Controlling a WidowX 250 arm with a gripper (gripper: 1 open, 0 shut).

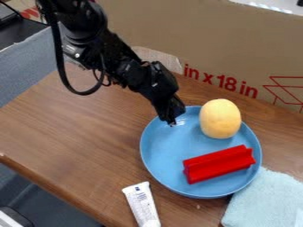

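A blue plate (166,160) rests on the wooden table, holding a round yellow object (219,119) at its back right and a red bar-shaped object (218,164) toward the front right. My black gripper (175,119) is low over the plate's back-left part, left of the yellow object. It looks shut, with nothing visible between its fingers, though the dark tips are small in view.
A white tube (141,204) lies at the table's front, left of a pale blue cloth (263,203). A cardboard box (235,49) stands along the back. The table's left part (71,133) is clear.
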